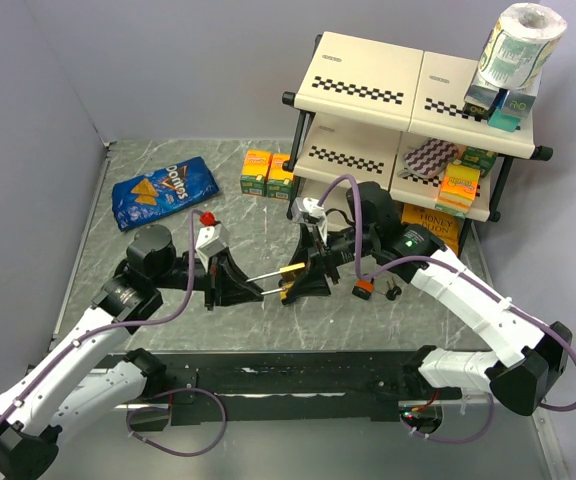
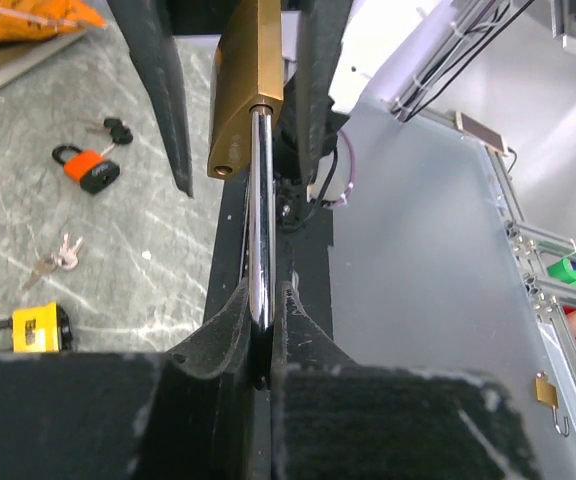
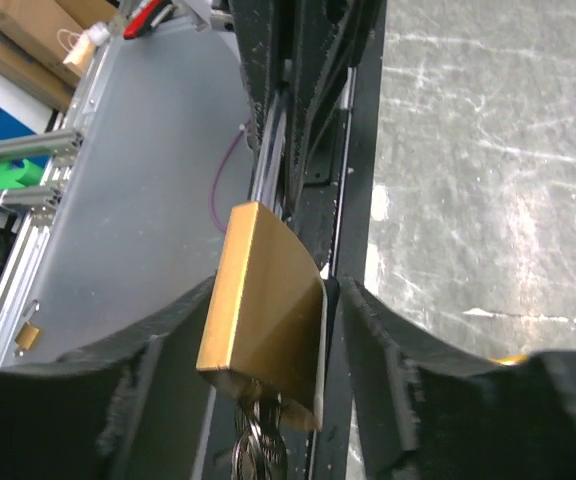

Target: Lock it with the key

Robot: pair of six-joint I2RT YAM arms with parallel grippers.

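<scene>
My left gripper (image 1: pixel 258 287) is shut on the silver shackle (image 2: pixel 261 210) of a brass padlock. The padlock body (image 2: pixel 246 85) is held in the air above the table between the two arms, bottom toward the right arm. In the right wrist view, silver keys (image 3: pixel 258 450) hang at the bottom of the body (image 3: pixel 268 310); whether one sits in the keyhole cannot be told. My right gripper is part open, its fingers (image 3: pixel 378 370) apart on both sides of the padlock with gaps showing.
On the marble table (image 1: pixel 198 320) lie an orange-and-black padlock (image 2: pixel 88 170), its dark keys (image 2: pixel 118 130), loose silver keys (image 2: pixel 58 258) and a yellow padlock (image 2: pixel 36 328). A blue chip bag (image 1: pixel 165 193) and small boxes (image 1: pixel 256 172) lie behind. A shelf (image 1: pixel 358 85) stands at the back right.
</scene>
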